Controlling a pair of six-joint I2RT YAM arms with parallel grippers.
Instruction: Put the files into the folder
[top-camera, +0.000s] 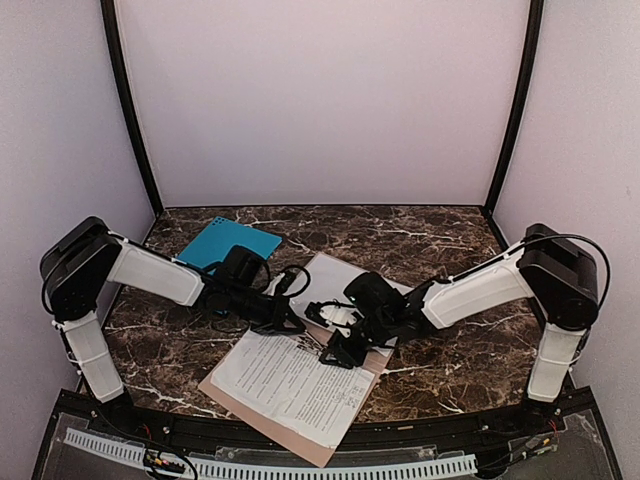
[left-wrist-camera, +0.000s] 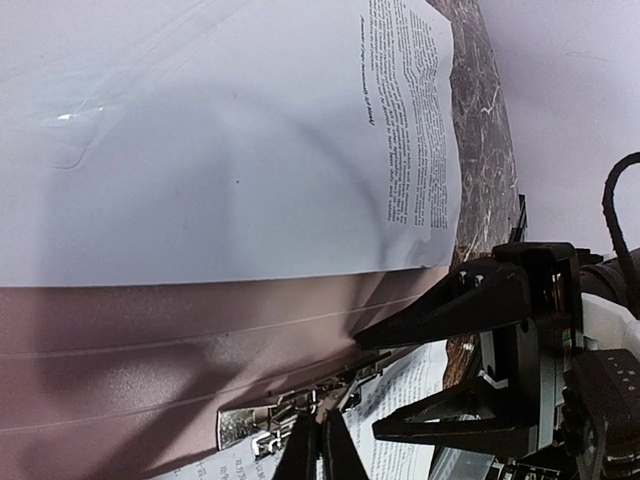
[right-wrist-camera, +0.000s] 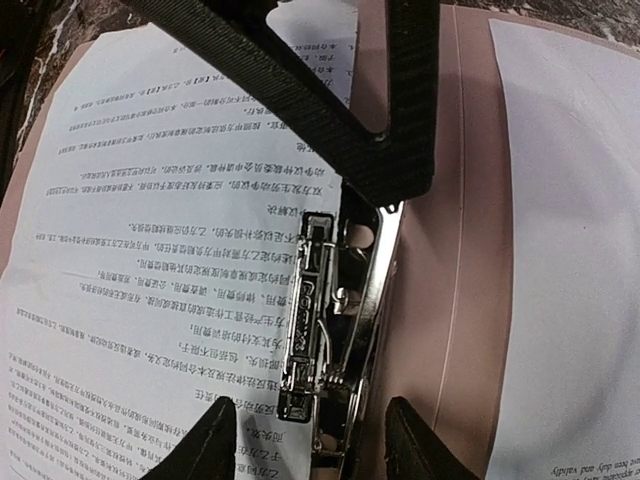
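An open pink folder (top-camera: 250, 415) lies at the table's front middle, printed sheets (top-camera: 285, 390) on one half and white paper (left-wrist-camera: 220, 150) on the other. A metal clip (right-wrist-camera: 310, 310) runs along its spine. My left gripper (top-camera: 290, 325) is at the clip's far end, its tips (left-wrist-camera: 320, 450) shut on part of the clip. My right gripper (top-camera: 335, 352) is over the clip's near end; in the left wrist view it stands open, its fingers beside the metal.
A blue folder (top-camera: 230, 240) lies at the back left, partly under my left arm. The marble table (top-camera: 450, 380) is otherwise clear at the right front and the back.
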